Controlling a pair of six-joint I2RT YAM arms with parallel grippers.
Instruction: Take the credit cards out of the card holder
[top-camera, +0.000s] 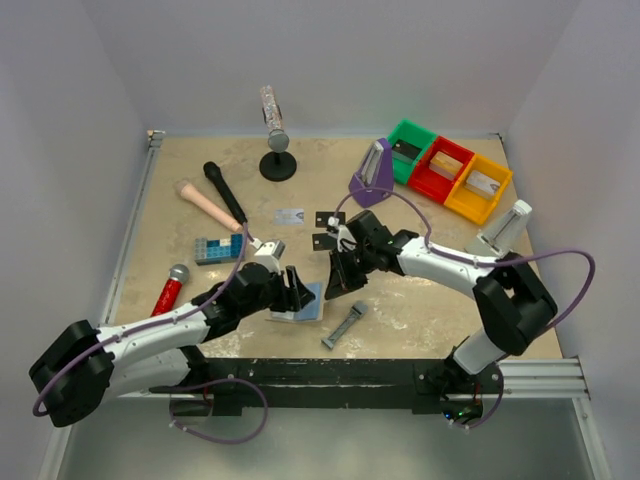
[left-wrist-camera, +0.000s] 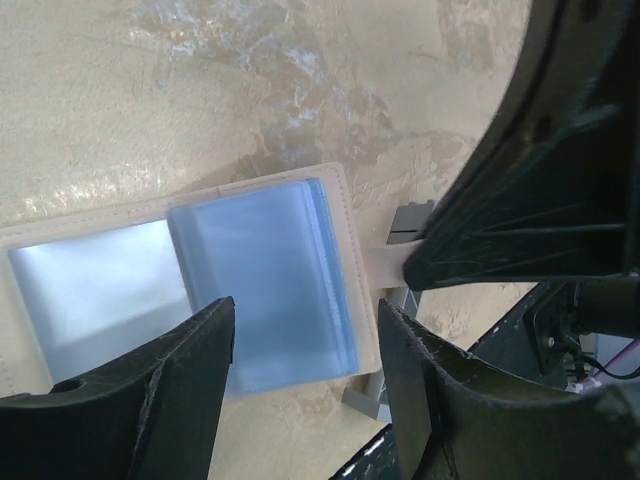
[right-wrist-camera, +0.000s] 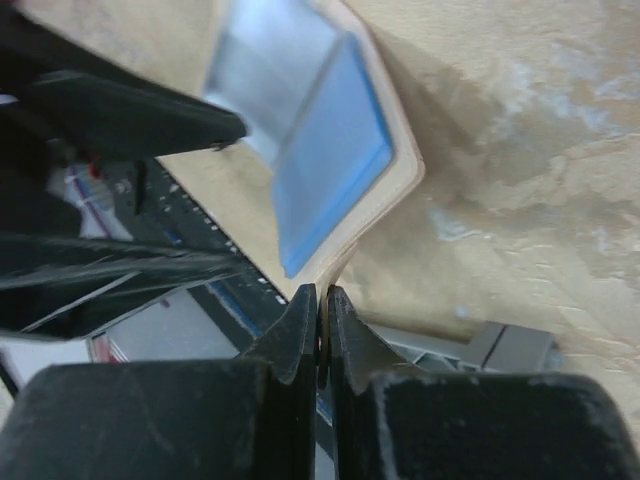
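The beige card holder (left-wrist-camera: 352, 250) lies flat-opened near the front middle, with a blue plastic sleeve (left-wrist-camera: 270, 290) and a pale one (left-wrist-camera: 105, 300) side by side in it. My right gripper is shut on the holder's edge, which looks tilted in the right wrist view. Over the blue sleeve, my left gripper stands open; no card shows clamped between its fingers. Three cards lie loose behind the holder: a light grey card (top-camera: 289, 216), a black card (top-camera: 330, 218) and another dark card (top-camera: 323, 242).
A grey tool (top-camera: 345, 325) lies just right of the holder. Microphones, a blue block (top-camera: 218, 250) and a red microphone (top-camera: 170, 290) occupy the left side. A purple stand (top-camera: 372, 175) and coloured bins (top-camera: 473, 190) stand at the back right. The table's right middle is mostly clear.
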